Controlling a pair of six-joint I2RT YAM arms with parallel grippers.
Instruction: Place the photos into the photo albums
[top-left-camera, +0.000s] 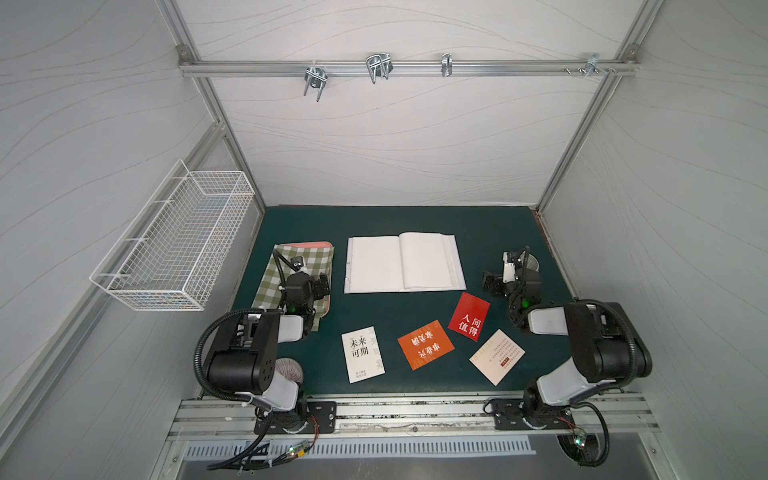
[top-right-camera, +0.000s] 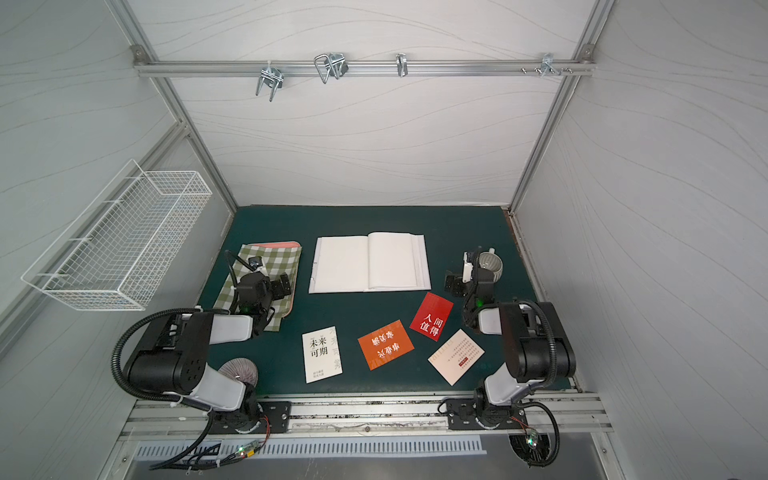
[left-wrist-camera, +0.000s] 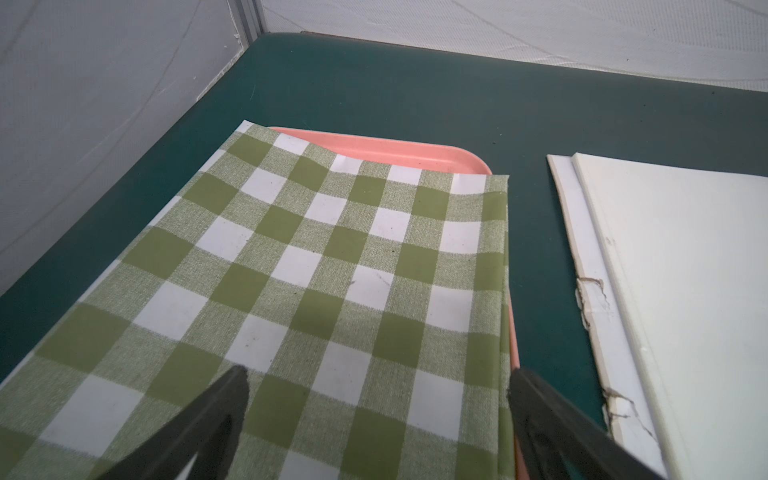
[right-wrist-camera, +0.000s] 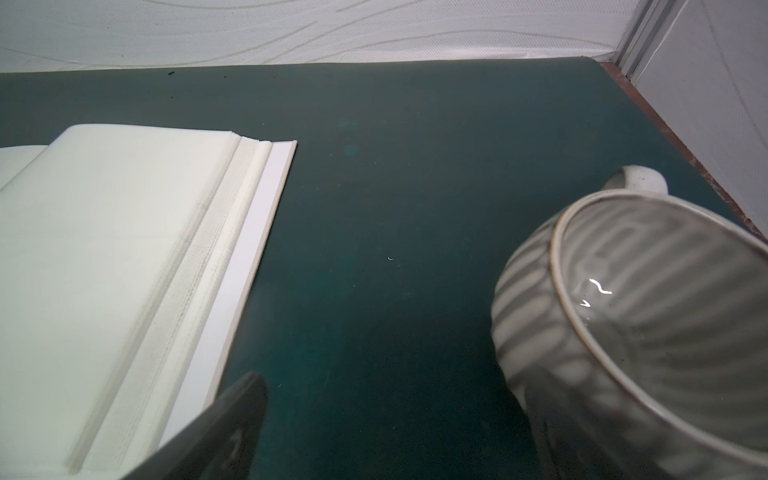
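Note:
An open album (top-left-camera: 428, 260) with blank white pages lies mid-table. In front of it four photo cards lie apart: white (top-left-camera: 363, 354), orange (top-left-camera: 426, 345), red (top-left-camera: 469, 317) and cream (top-left-camera: 497, 357). My left gripper hangs open over the green checked cloth, left of the album, with nothing in it. My right gripper stands open at the album's right, beside the grey ribbed mug, also empty.
The checked cloth (left-wrist-camera: 320, 304) covers a pink tray (left-wrist-camera: 384, 152). The mug (right-wrist-camera: 640, 280) is at the right. A wire basket (top-left-camera: 176, 240) is on the left wall. The table's back strip is clear.

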